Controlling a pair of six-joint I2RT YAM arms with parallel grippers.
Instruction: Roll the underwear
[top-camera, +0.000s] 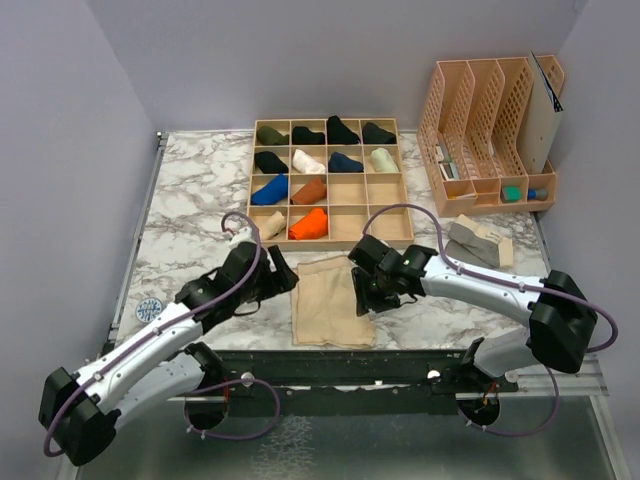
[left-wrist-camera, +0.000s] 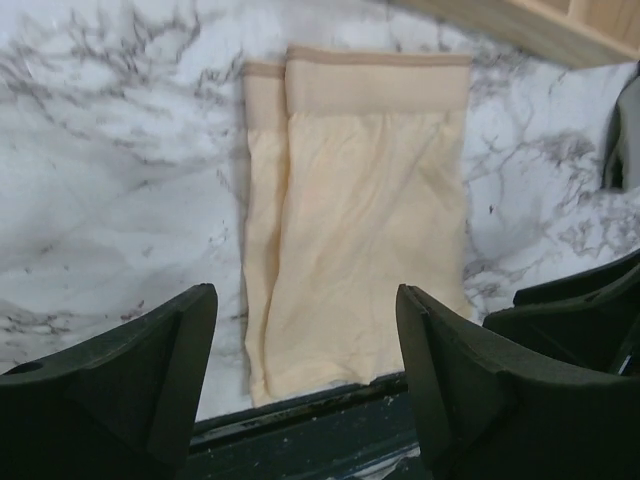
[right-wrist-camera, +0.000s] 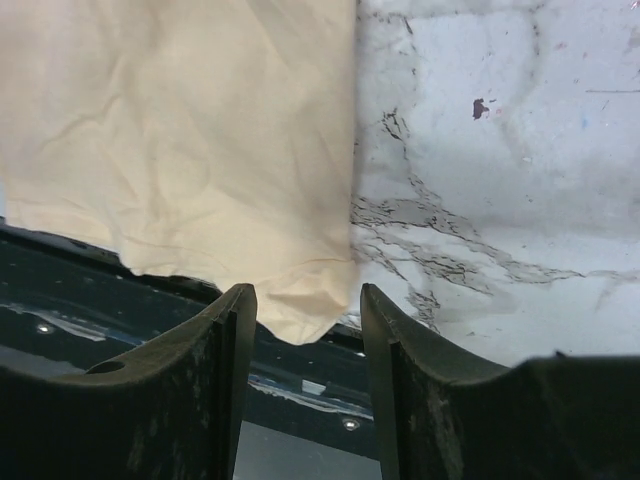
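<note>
The beige underwear lies spread flat on the marble table, its waistband toward the wooden organizer and its lower edge at the table's front. In the left wrist view the underwear shows a folded layer peeking out along its left side. My left gripper stands open above its upper left edge, nothing between the fingers. Over the lower right corner, my right gripper is open too. The right wrist view shows the underwear's corner beyond the empty fingertips of the right gripper.
Rolled garments fill many cells of the wooden organizer behind; several cells at its right are empty. A tall holder and a grey cloth pile stand at right. A round tin sits at left.
</note>
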